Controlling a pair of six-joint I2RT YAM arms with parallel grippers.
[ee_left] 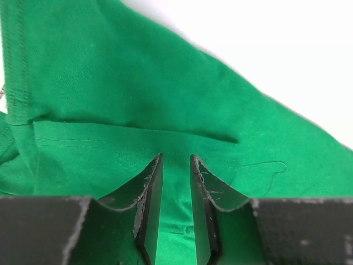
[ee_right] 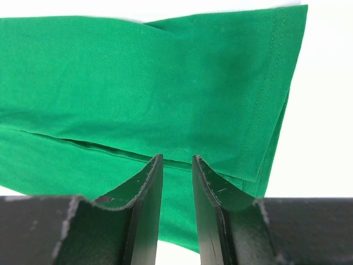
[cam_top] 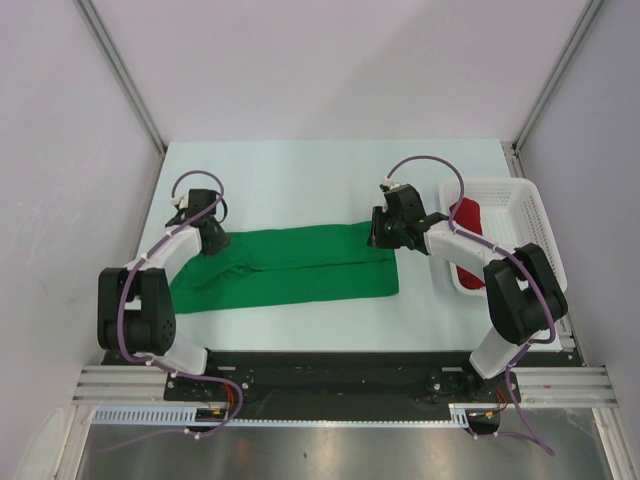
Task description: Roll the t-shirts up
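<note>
A green t-shirt (cam_top: 300, 250) lies across the white table, its far part folded over toward the near side, with a fold line running along its length. Above its left end hangs my left gripper, open, with nothing between its fingers; cloth shows below them, slightly bunched there. My right gripper is over the shirt's right end, its fingertips apart and empty, near the folded edge. In the right wrist view the shirt's right hem (ee_right: 270, 83) lies fairly straight. The arms hide parts of both ends in the top view.
At the right stands a white basket (cam_top: 525, 225) with a dark red rolled cloth (cam_top: 468, 225) in it, beside the right arm. Bare white table (cam_top: 320, 185) shows behind the shirt, and a clear strip lies in front of it.
</note>
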